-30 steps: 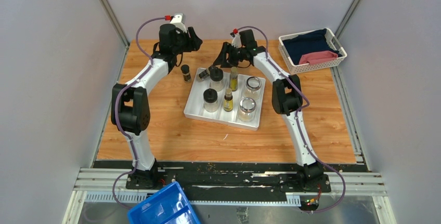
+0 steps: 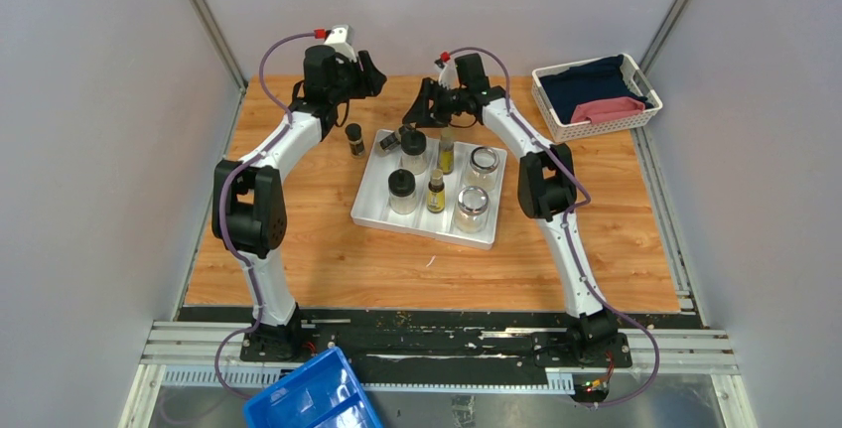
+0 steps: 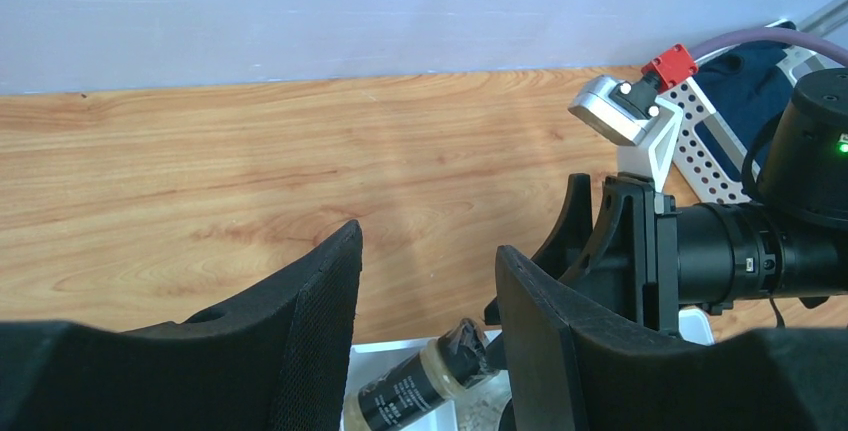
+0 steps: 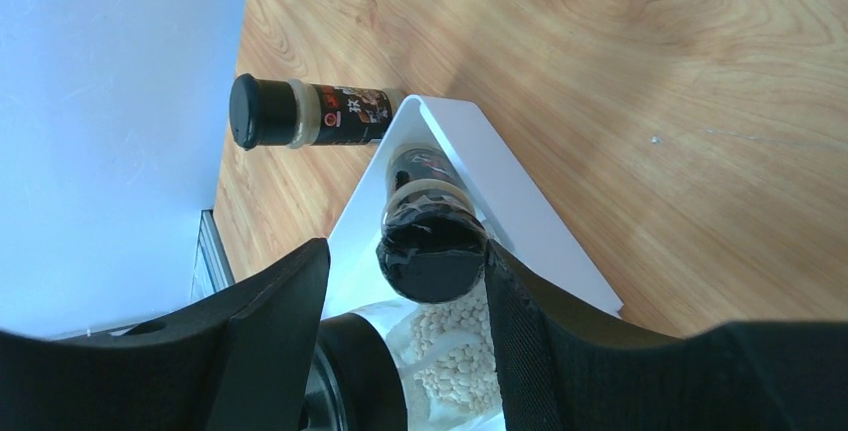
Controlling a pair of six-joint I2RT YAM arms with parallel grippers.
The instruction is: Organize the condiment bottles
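A white divided tray holds two black-lidded jars, two slim yellow-labelled bottles and two metal-lidded jars. In its far left corner a black-capped spice bottle leans at a tilt. Another spice bottle stands on the table just left of the tray. My right gripper is open over that corner; the leaning bottle's cap shows between its fingers, close to one finger, and contact is hard to tell. Behind the tray, my left gripper stays open with nothing between its fingers.
A white basket with dark and pink cloth sits at the far right. Near the front edge lies a blue bin. Bare table lies left of the tray and in front of it.
My right gripper has shifted slightly left, close by the leaning bottle. The left arm, the tray and the bottles look unmoved.
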